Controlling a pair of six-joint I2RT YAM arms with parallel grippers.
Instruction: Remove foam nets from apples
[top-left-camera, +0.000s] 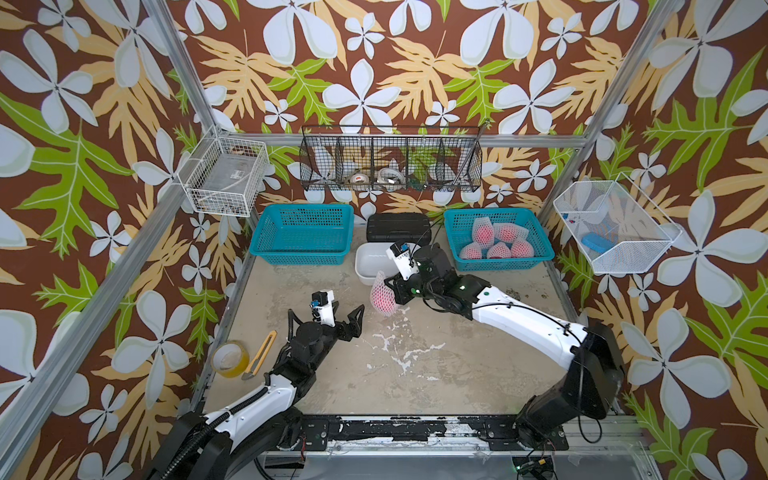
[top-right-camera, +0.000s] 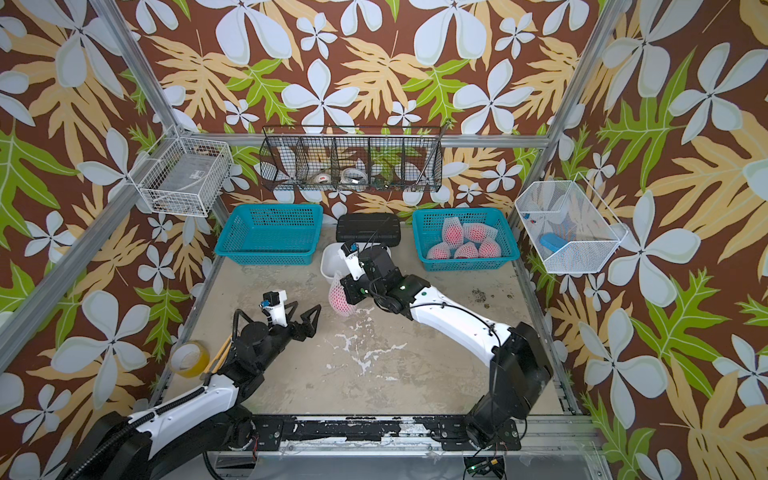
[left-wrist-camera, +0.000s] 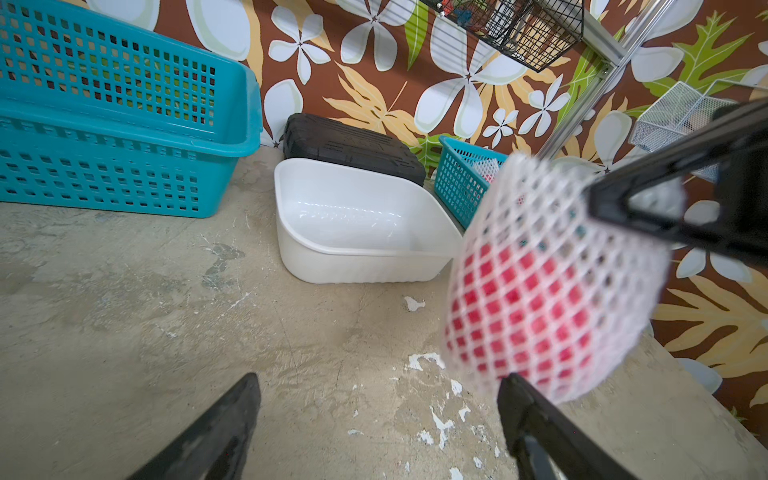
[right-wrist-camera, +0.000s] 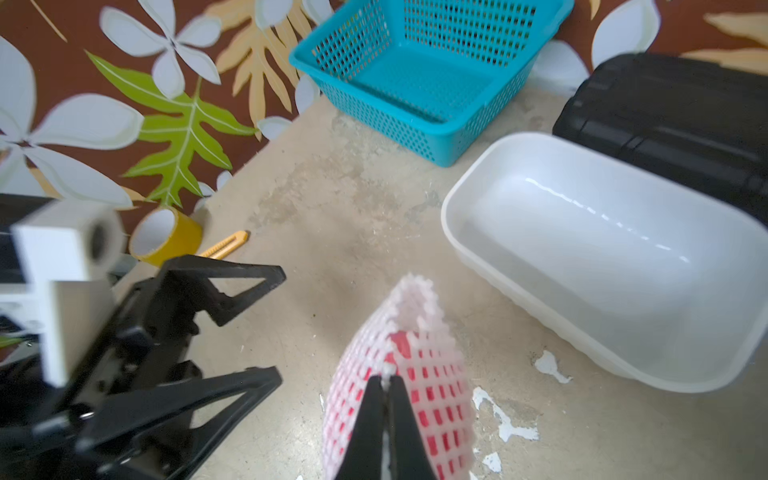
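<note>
A red apple in a white-and-pink foam net (top-left-camera: 382, 295) hangs in the air over the table, in front of the white bin. My right gripper is shut on the net, its fingers pinching the thin foam at the apple's side. The apple's red skin (right-wrist-camera: 401, 344) shows through the net's opening at the top. My left gripper stands open, empty, to the left of the apple and apart from it. More netted apples (top-left-camera: 496, 239) lie in the right teal basket (top-left-camera: 534, 217).
An empty teal basket (top-left-camera: 301, 209) stands at the back left. Between the baskets sit an empty white bin (right-wrist-camera: 596, 240) and a black case (top-left-camera: 397, 227). Yellow tape (top-left-camera: 230, 359) and a cutter (top-left-camera: 261, 353) lie at the left edge. The front middle of the table is clear.
</note>
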